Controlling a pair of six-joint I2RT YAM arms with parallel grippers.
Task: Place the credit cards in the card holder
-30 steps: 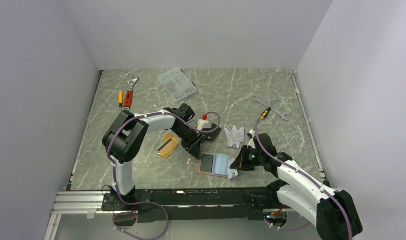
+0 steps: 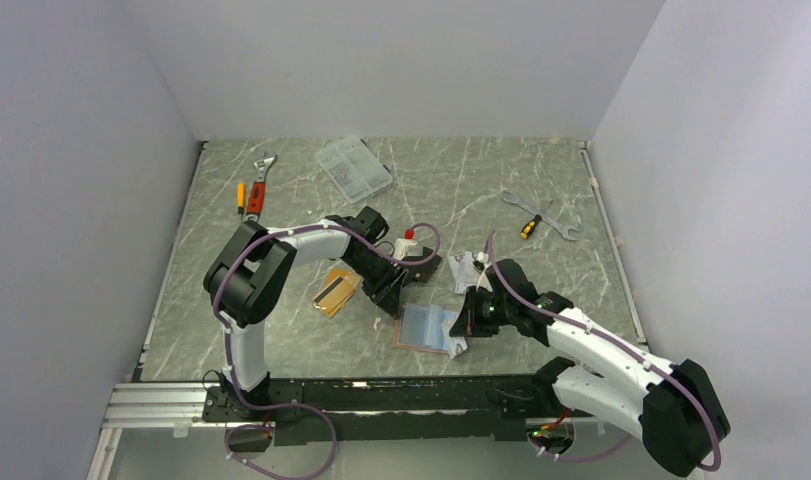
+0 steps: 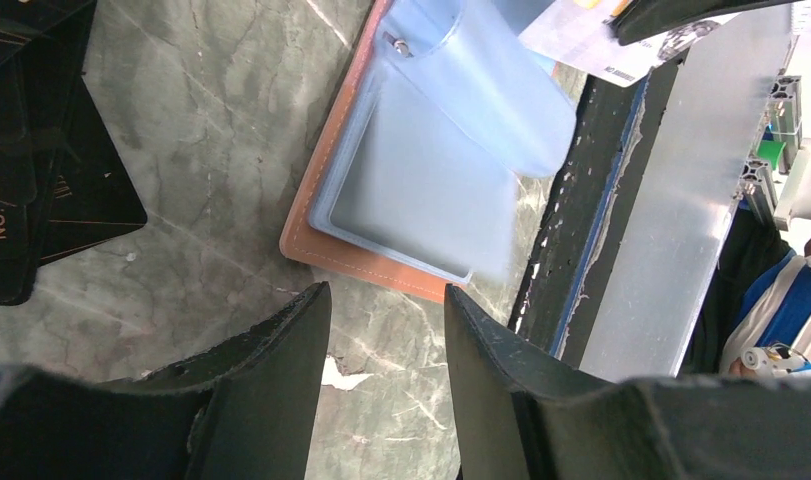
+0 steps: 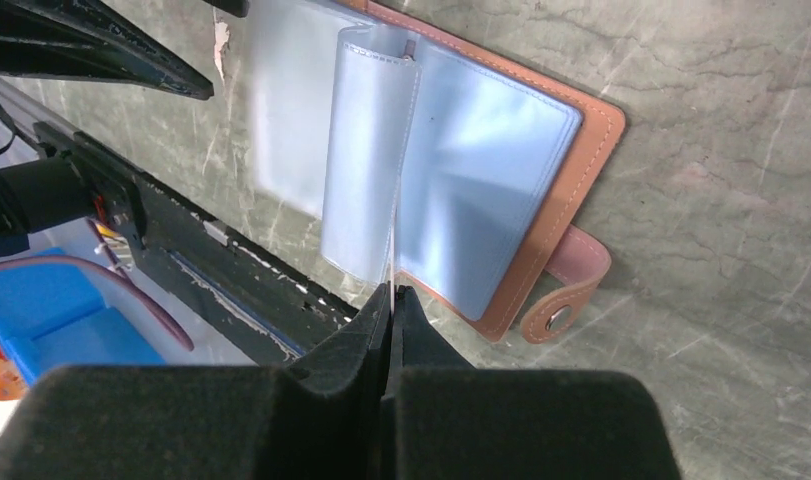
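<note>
An open card holder (image 2: 421, 330) with a brown cover and light blue sleeves lies near the table's front edge. In the right wrist view, one of its blue sleeves (image 4: 371, 150) stands up, curled off the page. My right gripper is shut on a thin white card (image 3: 601, 38), seen edge-on there against that sleeve's edge; the left wrist view shows the card's printed face. Whether it is inside a pocket cannot be told. Left of the holder, my left gripper is open and empty. Other cards lie in piles: black (image 3: 26, 170), gold (image 2: 334, 293) and white (image 2: 464, 272).
A clear plastic box (image 2: 354, 168) lies at the back. Tools rest at both sides: a red-handled wrench (image 2: 256, 195) left, a silver wrench (image 2: 539, 214) right. The holder's strap (image 4: 569, 285) sticks out at its right. The back middle is free.
My right gripper has moved left over the holder with the white card. The holder's left panel, dark before, now looks pale. The left arm stays put.
</note>
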